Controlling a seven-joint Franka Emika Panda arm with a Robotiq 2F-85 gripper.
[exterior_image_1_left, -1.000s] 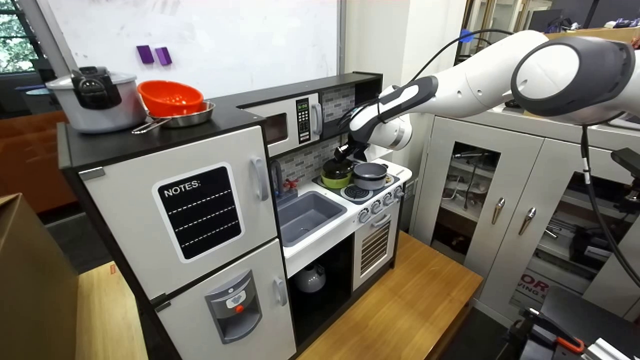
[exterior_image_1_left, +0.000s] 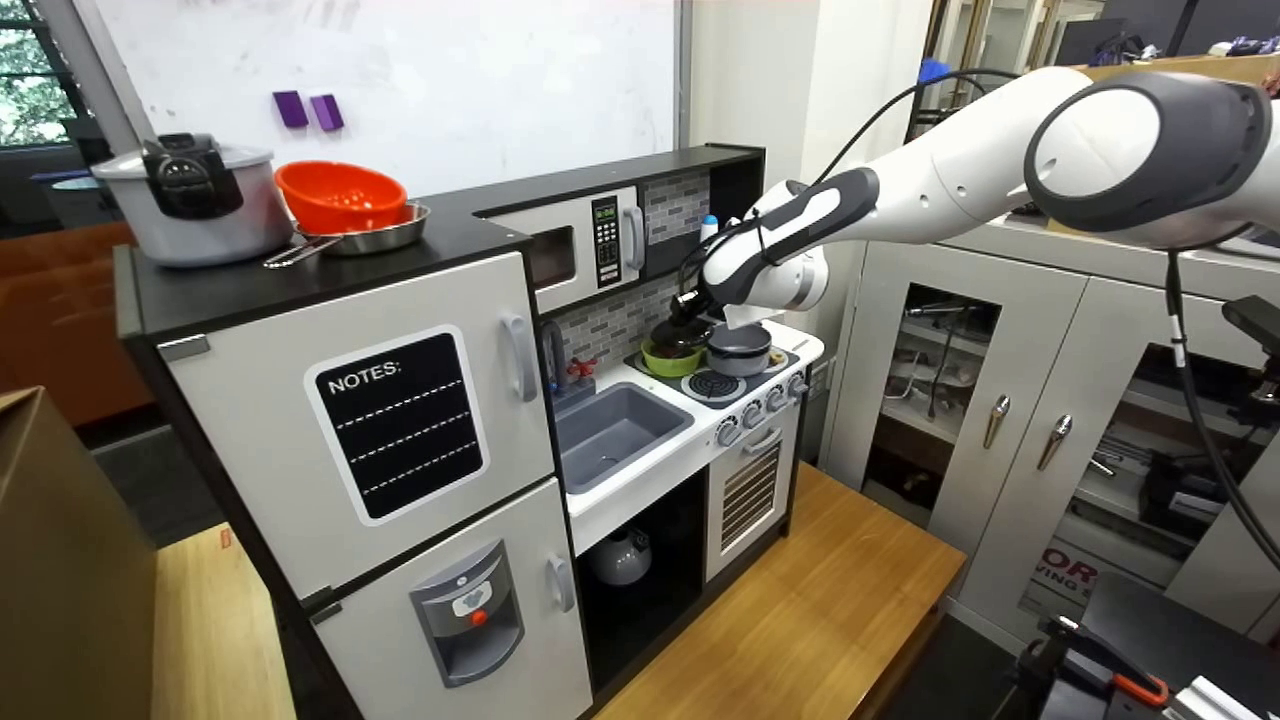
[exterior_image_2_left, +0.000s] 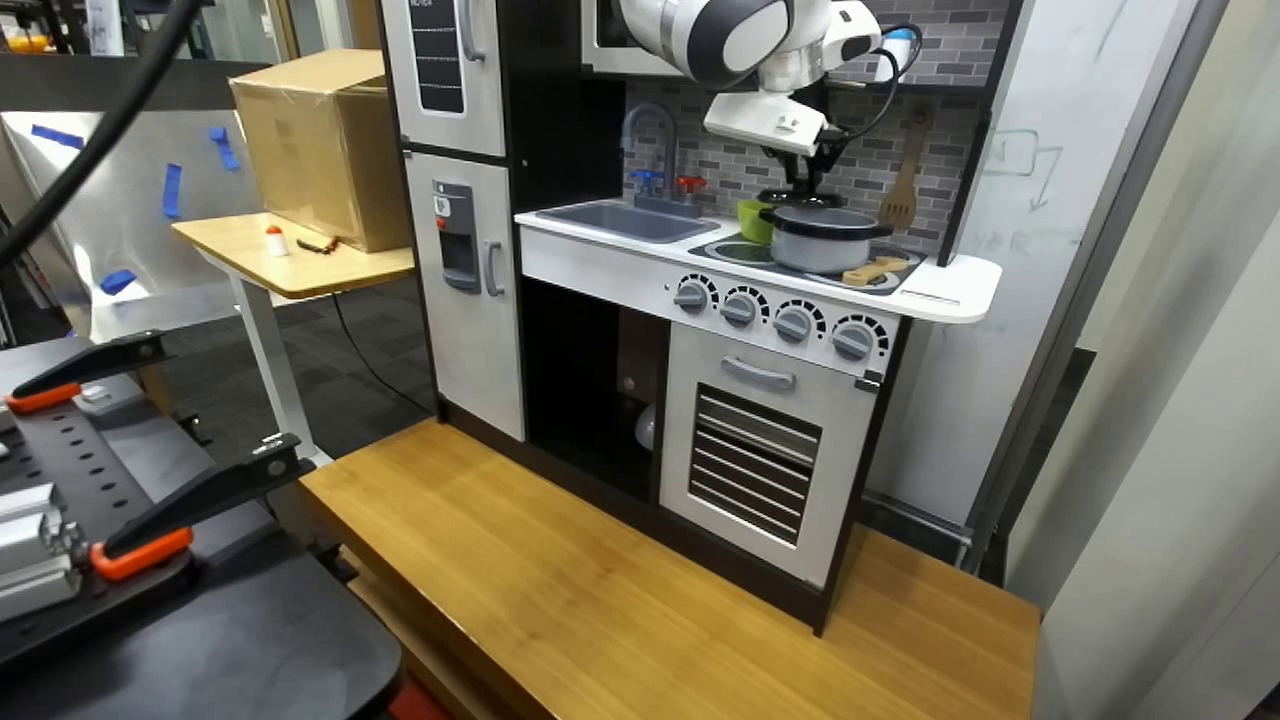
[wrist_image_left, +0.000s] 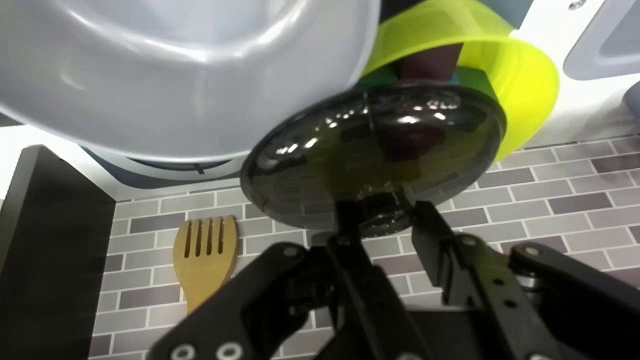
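Note:
Held by its knob, a dark see-through lid (wrist_image_left: 336, 150) is between the fingers of my gripper, which is shut on it. The lid slants across the opening of a yellow-green pot (wrist_image_left: 531, 90), leaving part of the opening uncovered. Inside that pot a green piece and a dark red piece show. Right beside it stands a grey pot (wrist_image_left: 198, 102), whose side is close to the lid's edge; whether they touch I cannot tell. In exterior view 1 the lid (exterior_image_1_left: 680, 336) is above the green pot (exterior_image_1_left: 672, 361) at the back of the stove.
A wooden spatula (wrist_image_left: 207, 255) hangs on the tiled back wall (wrist_image_left: 576, 201), close behind the lid. The sink (exterior_image_1_left: 618, 438) lies left of the stove in exterior view 1. The grey pot's dark lid-like top (exterior_image_2_left: 828, 220) shows in exterior view 2.
My gripper and wrist have shifted slightly right and changed tilt in exterior view 1. The dark lid has moved a little with them, still near the green pot. The pots appear unmoved.

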